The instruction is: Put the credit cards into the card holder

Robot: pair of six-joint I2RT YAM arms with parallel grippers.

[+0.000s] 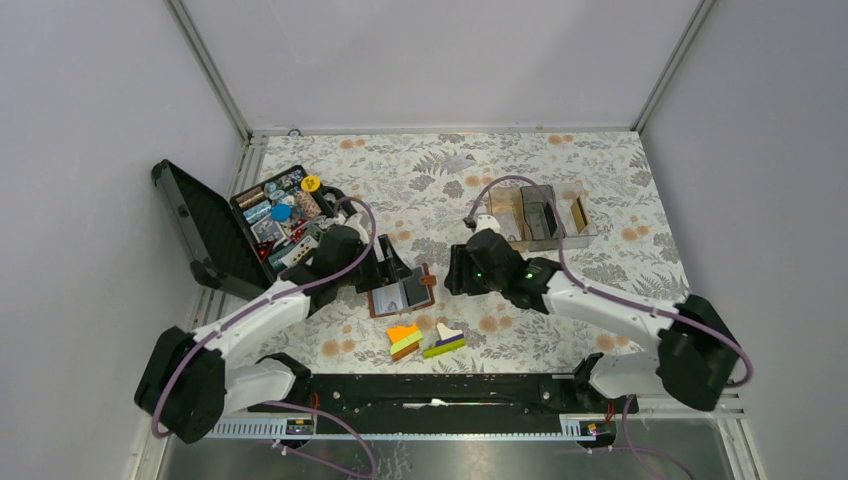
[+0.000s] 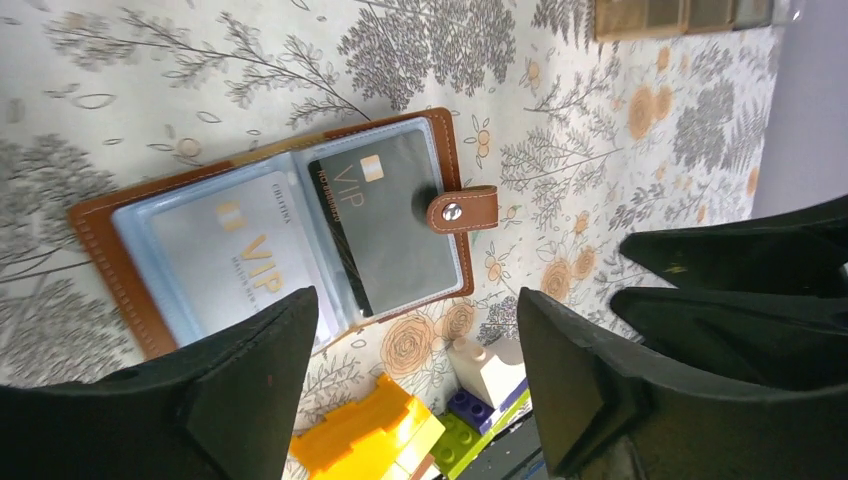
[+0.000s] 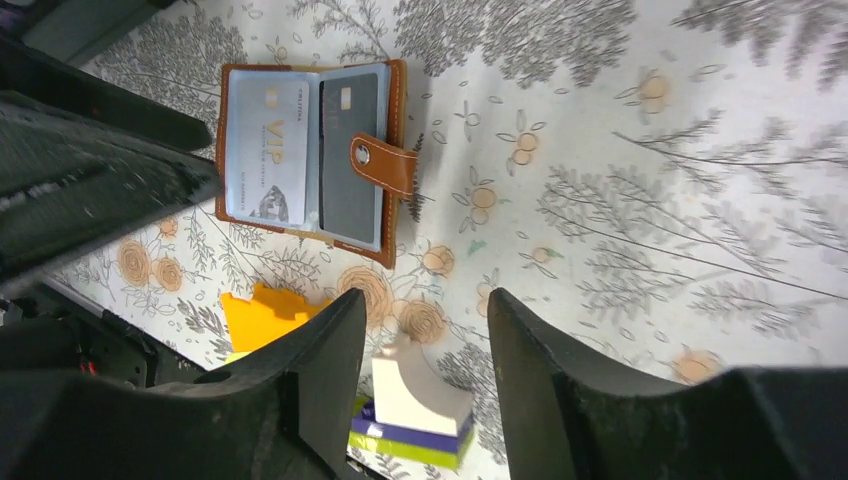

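Observation:
A brown leather card holder (image 1: 400, 293) lies open on the table, its strap with a snap (image 2: 460, 210) at the right. A white VIP card (image 2: 240, 260) sits in its left sleeve, a black VIP card (image 2: 390, 230) in its right sleeve. My left gripper (image 1: 385, 258) hangs above the holder's upper part, fingers apart, nothing between them. My right gripper (image 1: 465, 272) hangs right of the holder, also open and empty, over bare table.
An open case (image 1: 215, 235) full of items stands at the left. A clear divided box (image 1: 560, 235) is at the back right. Toy bricks (image 1: 405, 340) lie in front of the holder. The back middle is clear.

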